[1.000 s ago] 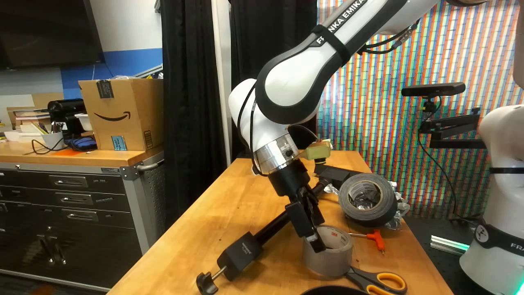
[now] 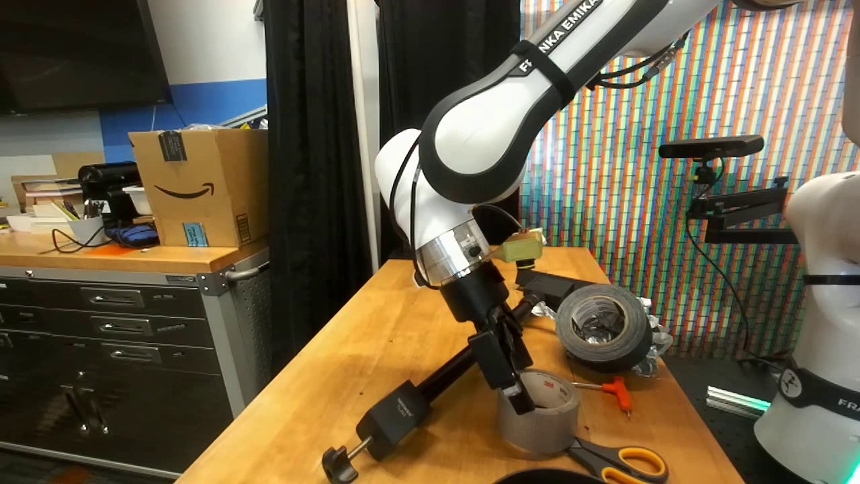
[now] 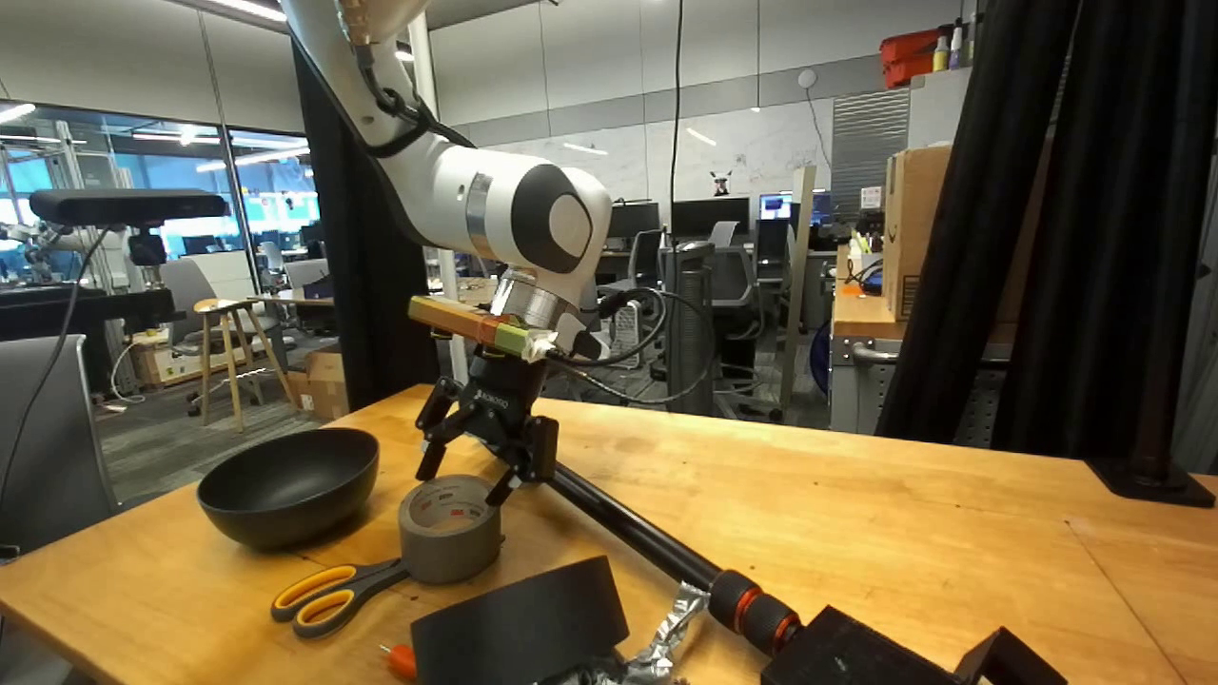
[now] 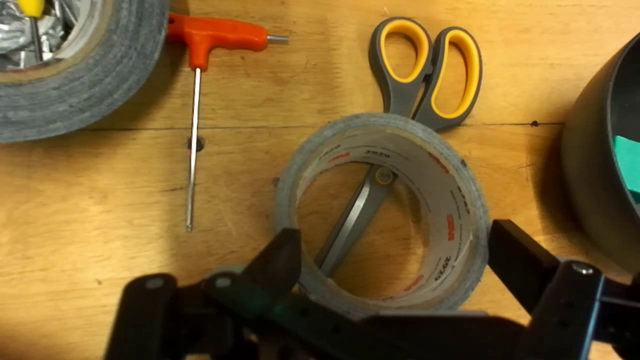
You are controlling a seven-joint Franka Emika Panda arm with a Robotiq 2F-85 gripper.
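A grey duct tape roll (image 4: 474, 198) lies flat on the wooden table, its open hole facing up. Above it, in the wrist view, my gripper is spread open with one black finger at either side of the roll's rim; whether they touch it is hard to tell. Exterior view 2 has the fingertips (image 3: 501, 492) right at the top of the roll (image 3: 451, 554). Partly under the roll are grey and yellow scissors (image 4: 462, 111), with a blade visible through its hole.
A black bowl (image 3: 285, 491) holding something green stands beside the roll. Near the other side are an orange-handled hex key (image 4: 219, 36) and a larger tape roll (image 4: 129, 66). A black pole (image 3: 639, 531) lies behind the gripper. Bare table (image 3: 913, 514) extends beyond it.
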